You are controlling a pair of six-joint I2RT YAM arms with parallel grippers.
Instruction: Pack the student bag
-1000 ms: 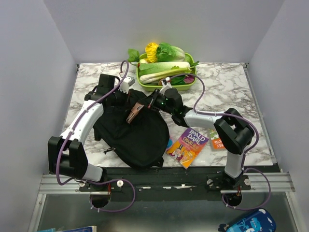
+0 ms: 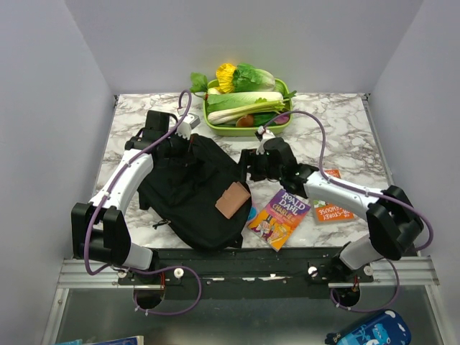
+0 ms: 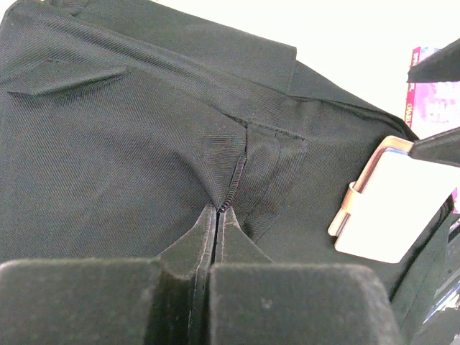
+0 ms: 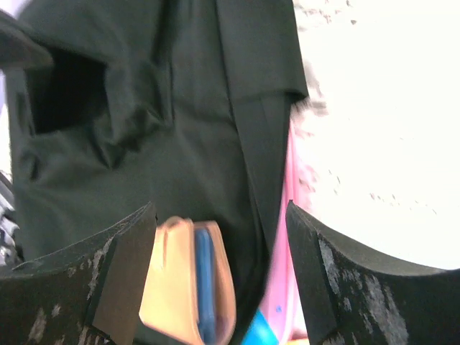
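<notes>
The black bag [image 2: 194, 208] lies spread on the left of the table. My left gripper is shut at a zip edge on its fabric; whether any cloth is between the tips cannot be told. A light tan notebook [image 2: 233, 198] lies on the bag, showing a strap and blue edge in the wrist views. My right gripper stands open above it, near the bag's right edge. A Roald Dahl book [image 2: 280, 218] and an orange book [image 2: 330, 208] lie right of the bag.
A green tub of vegetables [image 2: 244, 126] stands at the back centre. The marble table [image 2: 345, 136] is clear at the back right. A blue pencil case [image 2: 370, 330] is at the bottom right, off the table.
My right gripper has let go of the notebook, which now lies lower on the bag, and has moved toward the right. The left arm has stayed still.
</notes>
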